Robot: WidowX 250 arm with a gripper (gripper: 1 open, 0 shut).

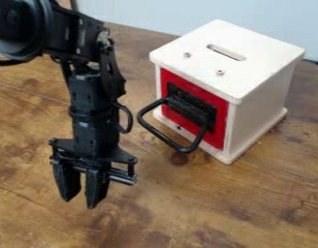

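My black gripper [81, 187] hangs low over the wooden floor or tabletop on the left, fingers pointing down and apart, with nothing seen between them. To its right stands a white wooden box [248, 66] with a slot on top and a red front panel [215, 135]. On that panel is a black part with a black loop handle [182, 146] sticking out toward the gripper, apart from its fingers.
The wooden surface [201, 213] is clear in front and to the right of the box. A pale wall runs behind the box.
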